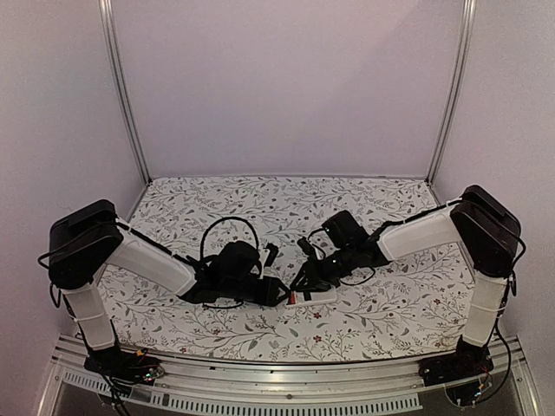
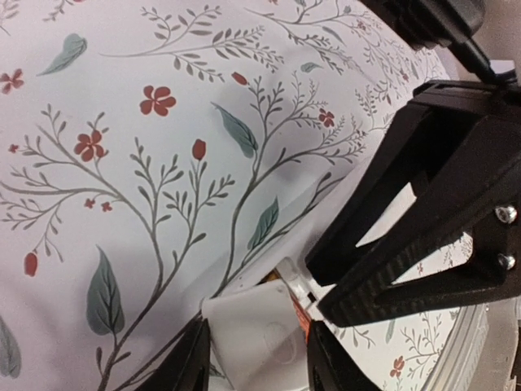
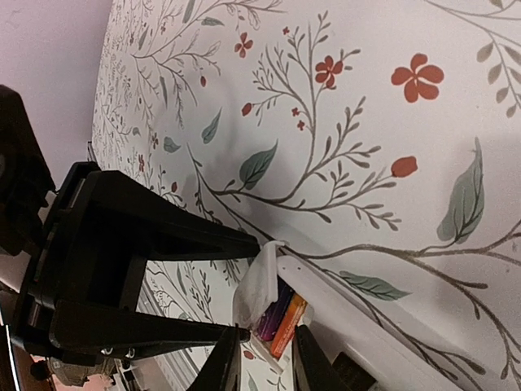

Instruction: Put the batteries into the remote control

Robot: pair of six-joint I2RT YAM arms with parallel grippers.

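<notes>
The white remote (image 1: 316, 296) lies on the floral table under both grippers, its battery bay open. In the right wrist view, a purple battery (image 3: 273, 311) and an orange battery (image 3: 288, 324) sit in the bay. My left gripper has its fingertips on either side of the remote's white battery cover. My right gripper has its fingertips at the bay beside the orange battery, slightly apart. The left gripper's black fingers (image 3: 187, 224) flank the battery cover in the right wrist view.
The flowered table (image 1: 286, 208) is clear at the back and sides. Walls (image 1: 286, 87) bound it behind and at both sides, with a metal rail (image 1: 286, 373) along the front edge.
</notes>
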